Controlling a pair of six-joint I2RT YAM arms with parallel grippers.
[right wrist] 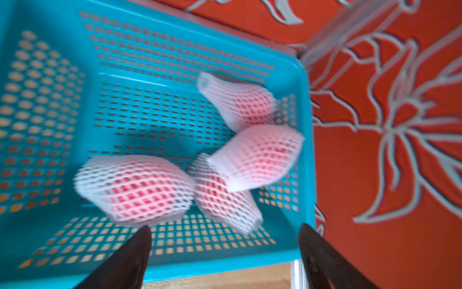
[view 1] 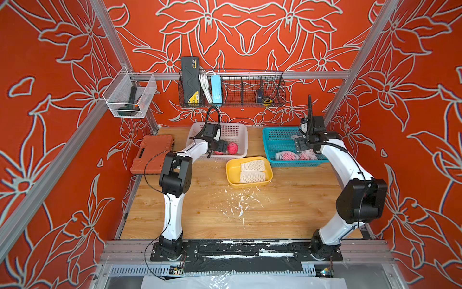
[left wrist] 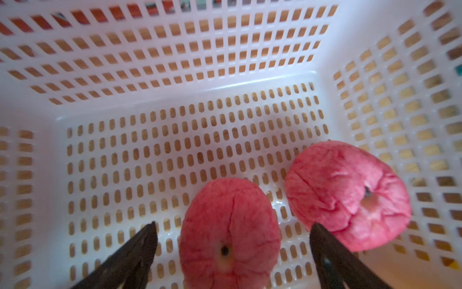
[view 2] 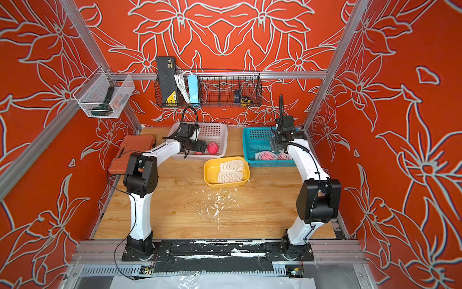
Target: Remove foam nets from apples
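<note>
Inside the white basket (left wrist: 192,91) lie two bare, wrinkled pink apples. One apple (left wrist: 231,226) sits below and between the fingers of my left gripper, which is open with a gap on either side of it. To its right, a second apple (left wrist: 346,192) rests near the basket's side wall. Several net-wrapped apples (right wrist: 144,190) lie in the blue basket (right wrist: 192,265), three of them bunched at its right side. Over that basket, my right gripper stands open and empty. Two empty foam nets (view 1: 252,165) are in the yellow tray (view 1: 230,171).
White foam scraps (view 1: 240,204) are scattered on the wooden table before the yellow tray. An orange case (view 1: 153,154) lies left of the white basket. A black wire rack (view 1: 240,91) hangs on the back wall. The front table area between the arms is otherwise free.
</note>
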